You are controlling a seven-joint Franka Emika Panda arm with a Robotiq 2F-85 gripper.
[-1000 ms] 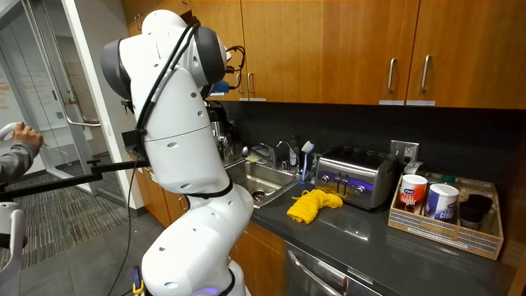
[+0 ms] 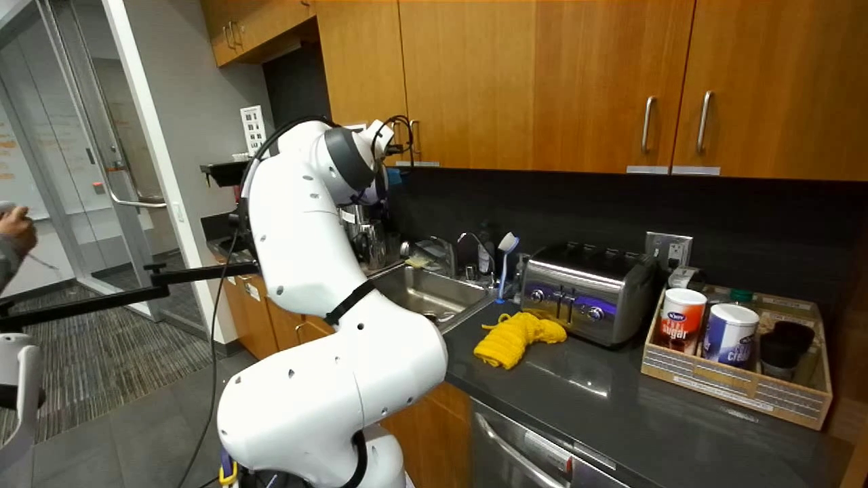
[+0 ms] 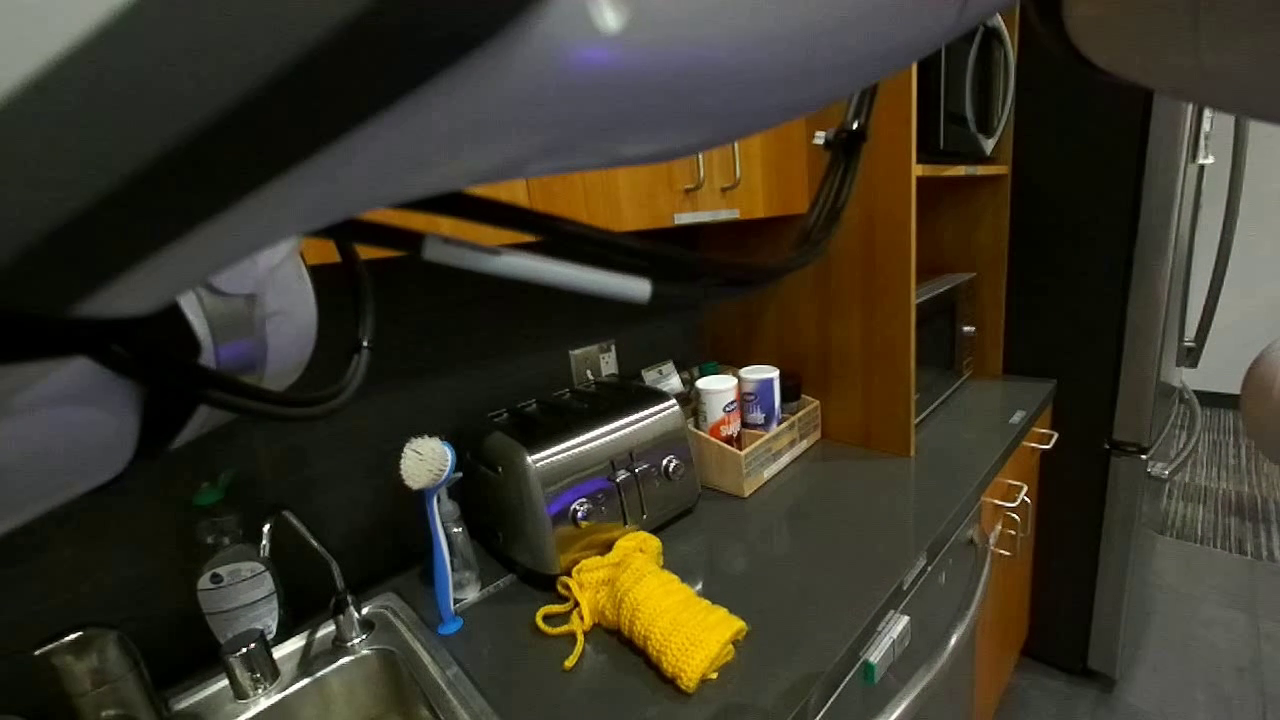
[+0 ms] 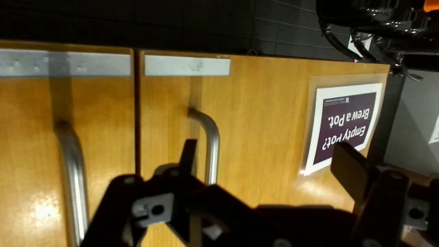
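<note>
In the wrist view my gripper is open, its two dark fingers (image 4: pixel 349 173) wide apart in front of an upside-down wooden cabinet door (image 4: pixel 263 111). Nothing shows between them except the door face behind, with its metal handle and part of a printed sign. A metal handle (image 4: pixel 212 144) on that door appears right beside the left finger; whether they touch I cannot tell. The neighbouring door has its own handle (image 4: pixel 76 177), farther left. Exterior view 1 shows the white arm (image 2: pixel 305 236) reaching up toward the upper cabinets, with the fingers hidden behind it. The fingers are not visible in exterior view 2.
On the dark counter lie a yellow knitted cloth (image 2: pixel 518 338), a silver toaster (image 2: pixel 582 301) and a cardboard box (image 2: pixel 732 386) of canisters. The sink (image 2: pixel 427 293) has a blue brush (image 2: pixel 504 264) beside it. A printed sign (image 4: pixel 345 123) hangs on the cabinet door.
In exterior view 1, the arm's upper part has dropped and turned, its wrist end now farther right near the cabinet handles. A person's hand at the left has shifted outward. Counter objects are unmoved.
</note>
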